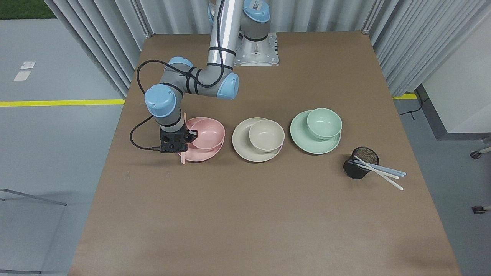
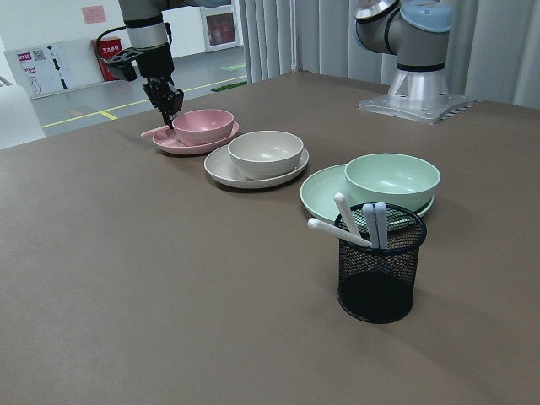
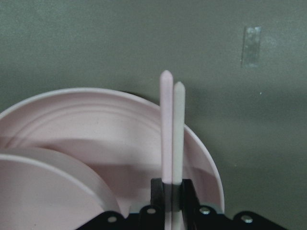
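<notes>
A pink plate holds a pink bowl at the left of the row of dishes. Over that plate my gripper is low and shut on a pair of chopsticks, one pink and one pale, which lie across the plate's rim beside the bowl. A white bowl on a white plate sits in the middle, and a green bowl on a green plate to the right.
A black mesh cup with blue and white chopsticks stands at the table's right. The front of the table is bare. The arm's base stands at the back.
</notes>
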